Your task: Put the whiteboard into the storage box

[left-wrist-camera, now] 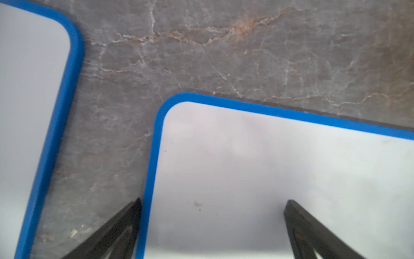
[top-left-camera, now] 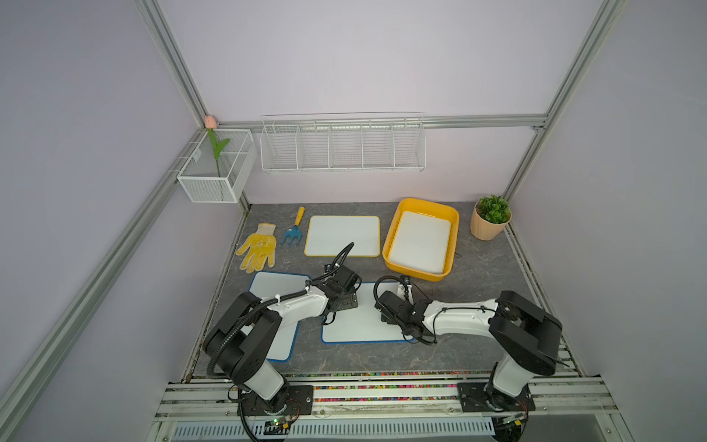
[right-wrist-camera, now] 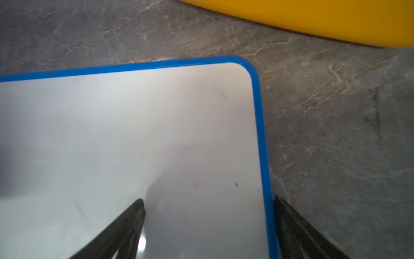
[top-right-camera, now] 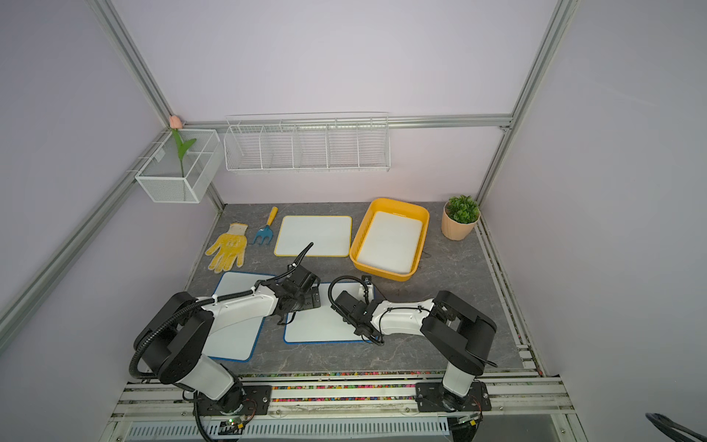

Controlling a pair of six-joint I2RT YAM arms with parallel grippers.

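A white whiteboard with a blue rim (top-left-camera: pixel 361 324) lies flat on the grey table between the two arms. My left gripper is open over its left end; one finger (left-wrist-camera: pixel 118 233) is by the left rim, the other above the white face. At the right end my right gripper also stands open, with one finger (right-wrist-camera: pixel 293 228) just outside the right rim and the other over the board. Whether the fingers touch the board cannot be told. The yellow storage box (top-left-camera: pixel 447 250), a white sheet or board inside, sits behind the right arm.
A second blue-rimmed board (top-left-camera: pixel 283 342) lies to the left, partly under the left arm. Behind are a yellow-rimmed board (top-left-camera: pixel 342 235), a glove (top-left-camera: pixel 257 250), a small fork (top-left-camera: pixel 293 232) and a potted plant (top-left-camera: pixel 486 221). Wire baskets (top-left-camera: pixel 342 145) hang on the wall.
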